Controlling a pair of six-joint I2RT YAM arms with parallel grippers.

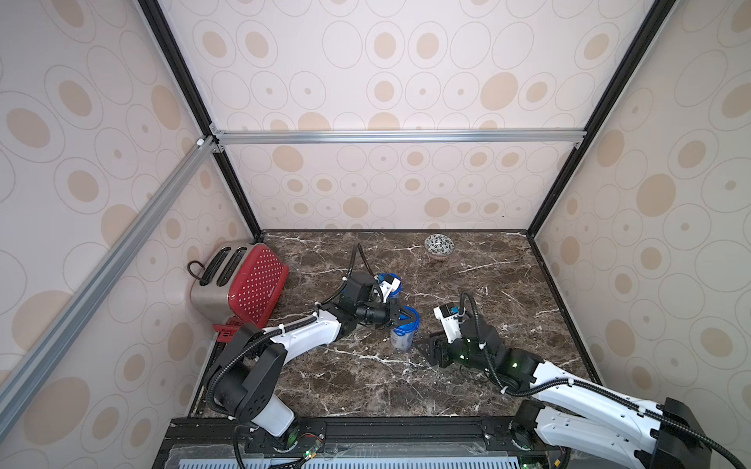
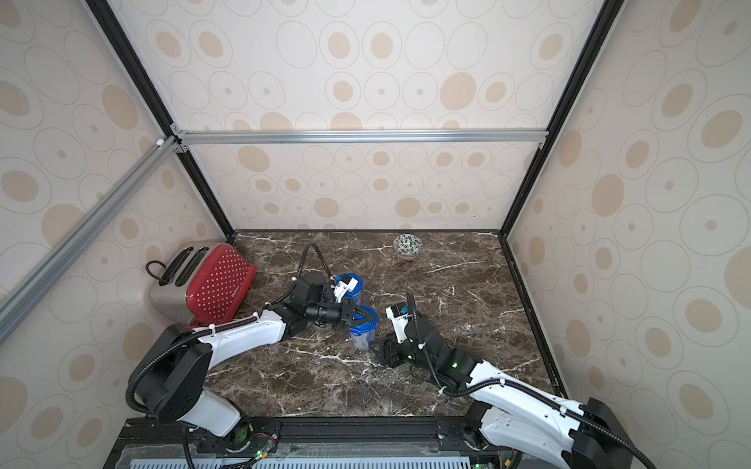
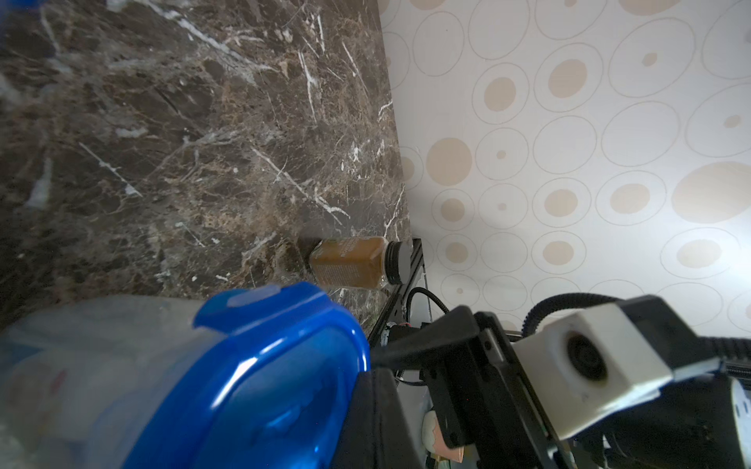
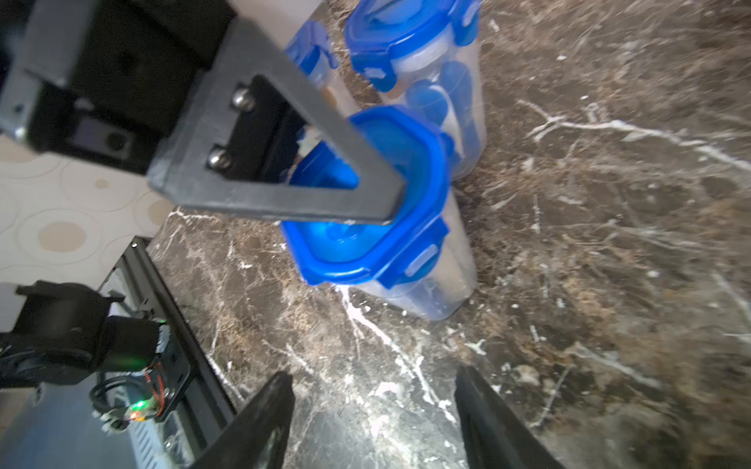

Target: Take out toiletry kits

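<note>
A clear container (image 4: 446, 281) with a blue lid (image 4: 426, 176) stands upright on the marble surface, pale contents showing dimly inside. The lid appears seated on its rim. My left gripper (image 1: 406, 315) is shut at the lid; in the right wrist view its finger (image 4: 344, 176) lies across the lid's top, and whether it touches is unclear. No object shows between the left fingers. To the right of the container, low near the surface, my right gripper is open, with bare marble seen between its fingers. No toiletry kit can be made out clearly.
Directly behind stands another blue-lidded container (image 4: 438, 86), with a further blue lid (image 4: 309, 47) beside it. An amber bottle (image 3: 348, 262) is right of the container. A red toaster (image 1: 258, 285) occupies the left, a patterned bowl (image 1: 439, 246) the back. The back right is clear.
</note>
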